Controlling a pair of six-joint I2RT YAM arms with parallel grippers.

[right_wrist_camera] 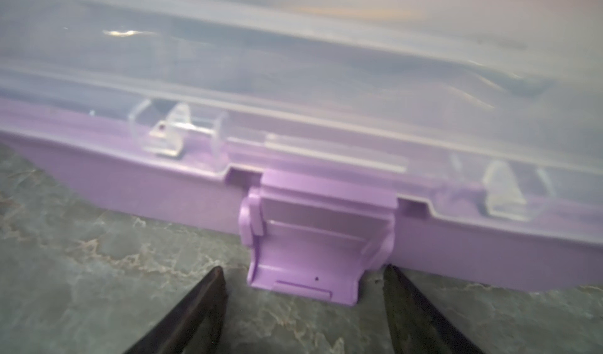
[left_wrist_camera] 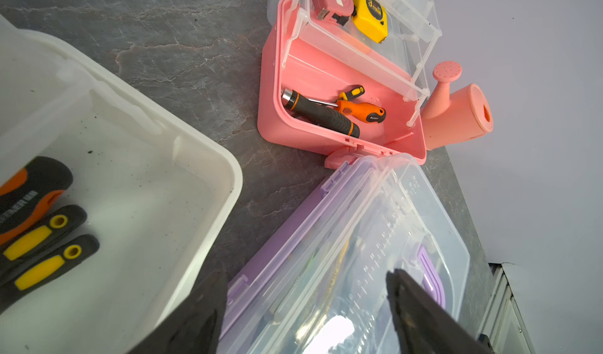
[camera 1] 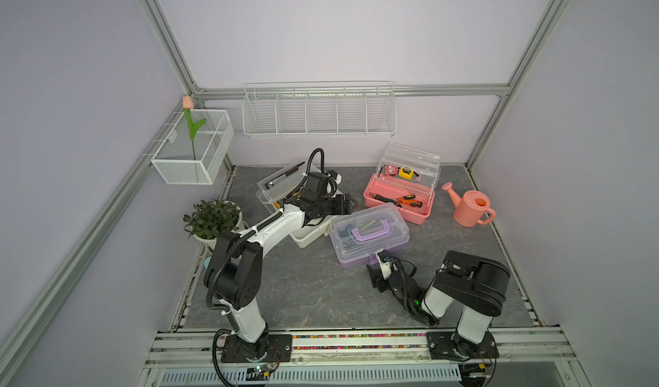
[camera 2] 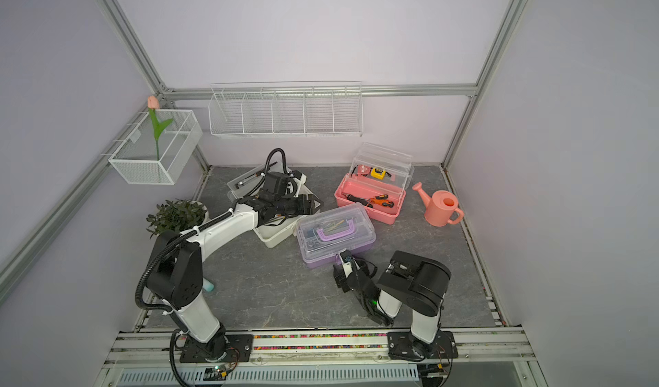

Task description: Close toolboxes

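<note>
The purple toolbox [camera 1: 367, 246] has its clear lid down, with a purple latch [right_wrist_camera: 314, 228] hanging open at its front. My right gripper is open around the lower end of that latch, close to it. The white toolbox [left_wrist_camera: 138, 165] at the back left stands open, with tools inside. The pink toolbox [left_wrist_camera: 276, 102] at the back right also has its lid raised, with screwdrivers and tape measures in it. My left gripper is over the white toolbox's right side near the purple toolbox, fingers apart, nothing seen between them.
A pink watering can [camera 1: 472, 208] stands at the right, a potted plant [camera 1: 212, 218] at the left. Wire baskets [camera 1: 319, 112] hang on the back and left walls. The front-left table [camera 1: 288, 291] has a light-blue object on it, partly hidden behind the left arm.
</note>
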